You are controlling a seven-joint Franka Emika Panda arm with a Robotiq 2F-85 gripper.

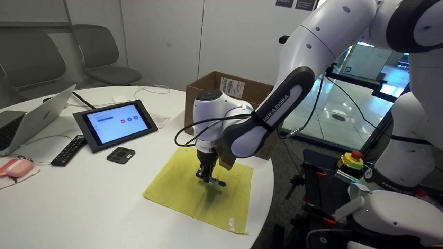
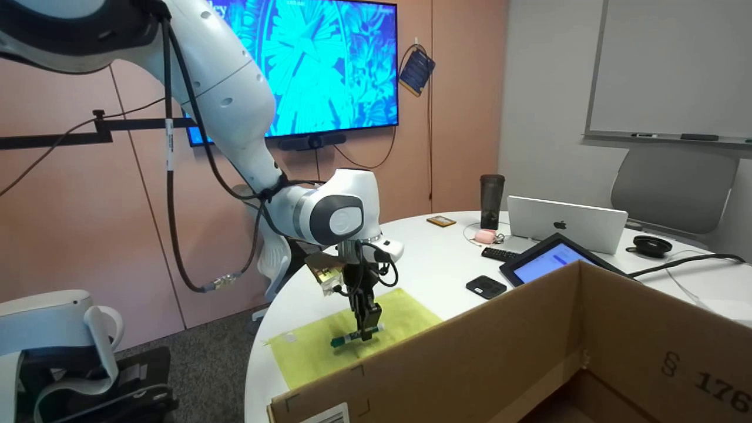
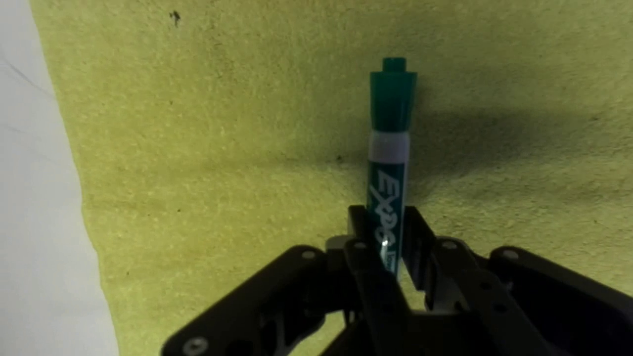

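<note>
A green-capped Expo marker point(image 3: 389, 148) is pinched between the black fingers of my gripper, its cap end pointing away from the gripper. In exterior view 1, the marker's cap point(image 1: 222, 183) sticks out to the right of my gripper point(image 1: 204, 178). Beneath it lies a yellow cloth point(image 1: 182, 186) spread flat on the white table. Exterior view 2 has the marker point(image 2: 345, 339) roughly level over the cloth point(image 2: 310, 359), with a shadow on the cloth below. How high it hangs is hard to judge.
An open cardboard box point(image 1: 198, 91) stands at the back of the table, behind the arm. To the left are a tablet point(image 1: 116, 124), a black puck-like remote point(image 1: 120, 155), a long remote point(image 1: 69, 150) and a laptop point(image 1: 39, 120). The front left of the table is bare.
</note>
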